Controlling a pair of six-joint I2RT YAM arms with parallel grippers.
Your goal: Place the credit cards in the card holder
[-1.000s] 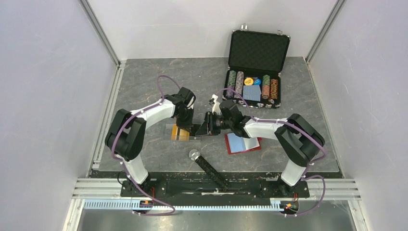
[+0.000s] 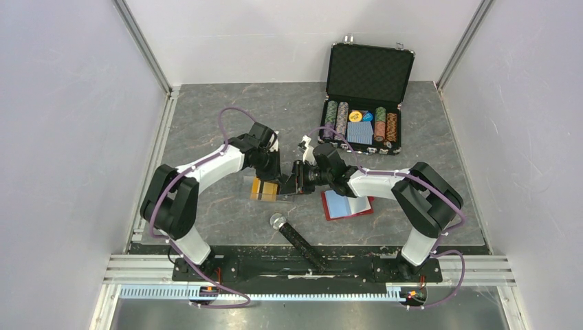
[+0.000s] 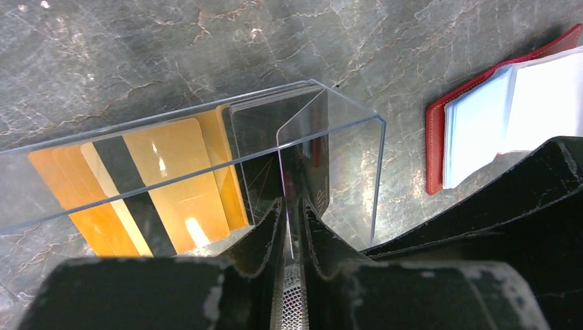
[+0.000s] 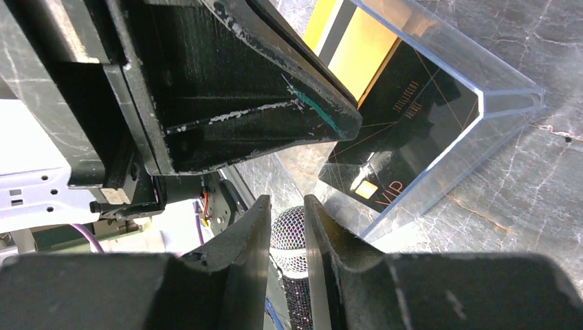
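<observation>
A clear box (image 3: 355,199) holds yellow cards (image 3: 175,185) and black cards (image 3: 262,180), the black ones at its right end. In the right wrist view one black card (image 4: 405,117) shows "VIP" lettering. My left gripper has its tips close together at the box's right end, a thin clear edge running down between them; whether it is clamped is unclear. My right gripper is open beside the box, nothing held, its fingers (image 3: 481,227) close to the left gripper. The red holder with pale sleeves (image 3: 481,127) lies open to the right.
A microphone (image 2: 297,240) lies in front of the box, its head near the grippers. At the back right stands an open black case (image 2: 368,75) with poker chips and playing cards. The back left of the table is bare.
Together with the left gripper's tips, the clear box and its cards have slid slightly right, towards the right gripper. The left arm's elbow has swung outward. No movement shows in the right arm.
</observation>
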